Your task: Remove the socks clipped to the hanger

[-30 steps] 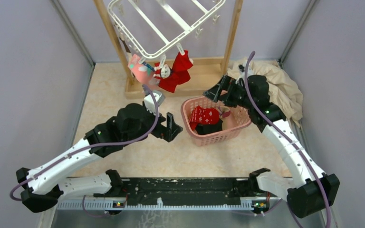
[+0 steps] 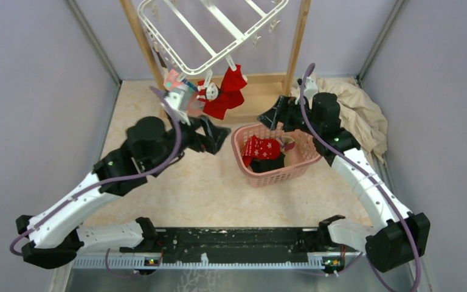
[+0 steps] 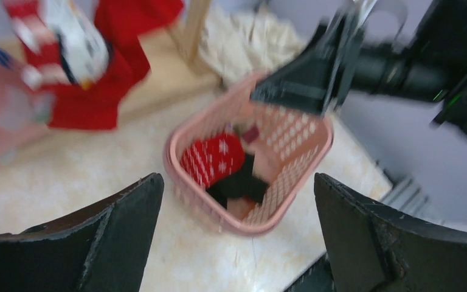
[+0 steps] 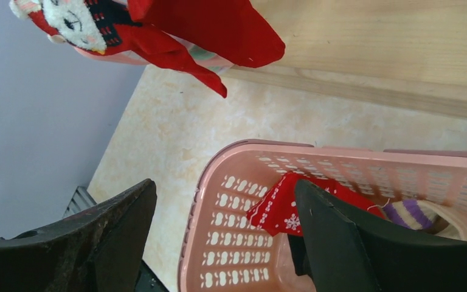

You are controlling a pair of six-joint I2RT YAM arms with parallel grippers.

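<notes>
From the front of the white hanger (image 2: 190, 68), clips hold a red sock with a white face (image 2: 226, 92). A pink sock (image 2: 171, 79) hangs left of it, partly behind my left arm. My left gripper (image 2: 220, 139) is open below and in front of the red sock, apart from it, and blurred in the top view. Over the back of the pink basket (image 2: 280, 176) is my right gripper (image 2: 269, 119), its fingers (image 4: 115, 231) spread with nothing between them. A red patterned sock (image 4: 278, 210) and a dark one (image 2: 267, 165) lie in the basket with a striped one (image 4: 408, 213).
A wooden stand (image 2: 267, 100) carries the hanger, with its base behind the basket. Beige cloth (image 2: 359, 115) lies heaped at the back right. The floor left of the basket is clear. Empty clips show on the hanger's right side.
My left gripper has swung upward and back toward the hanging socks, covering part of the pink one. The right arm has shifted slightly left. The socks still hang.
</notes>
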